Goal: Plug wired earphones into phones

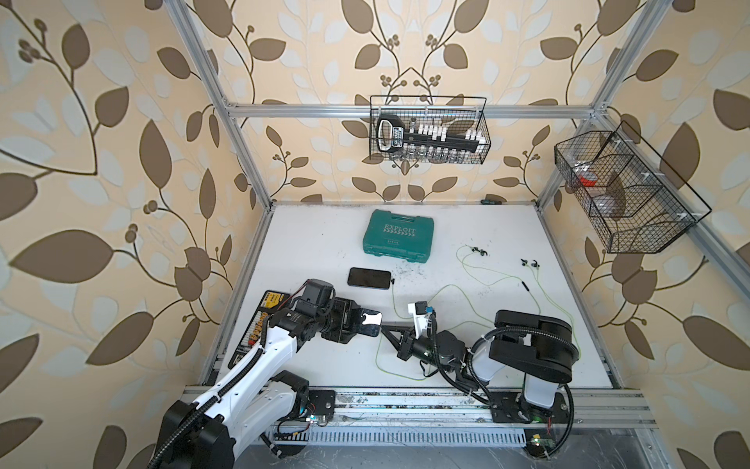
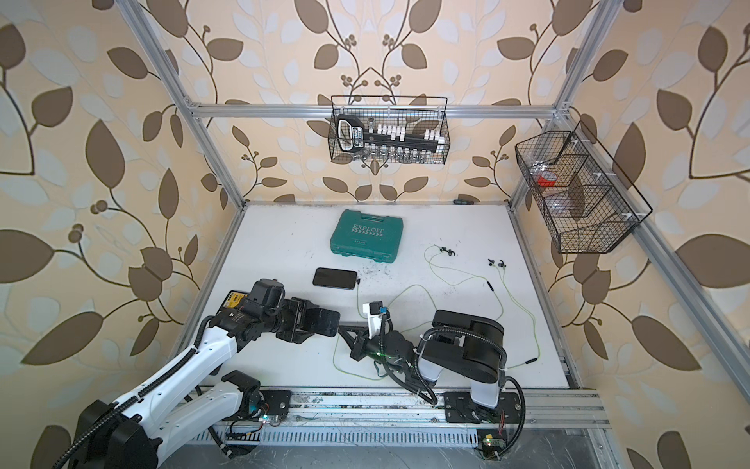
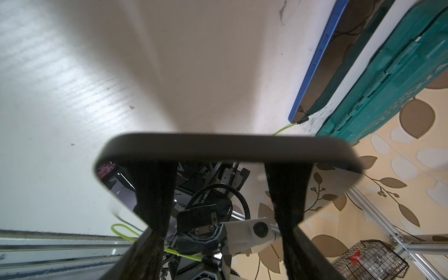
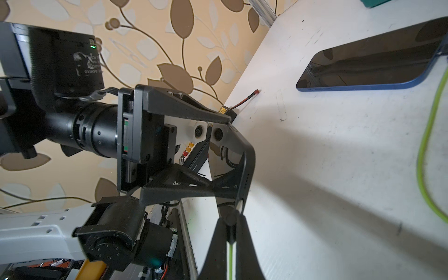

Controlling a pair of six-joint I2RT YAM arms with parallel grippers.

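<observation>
In the right wrist view a dark phone (image 4: 248, 161) is held up off the table, its bottom edge turned to my right gripper. My left gripper is shut on this phone, one finger near each long side. The right fingertips are closed around the dark plug (image 4: 229, 215) of a green earphone cable (image 4: 230, 261). Plug and phone edge meet or nearly meet; I cannot tell whether the plug sits in the port. Another phone (image 1: 369, 277) lies flat on the table with a plug (image 1: 393, 281) at its right end.
Behind the lying phone stands a green case (image 1: 398, 236). Earbuds (image 1: 479, 251) and loose green cables (image 1: 465, 293) spread over the right side of the table. A black tray (image 1: 258, 330) lies at the left edge, beside my left arm.
</observation>
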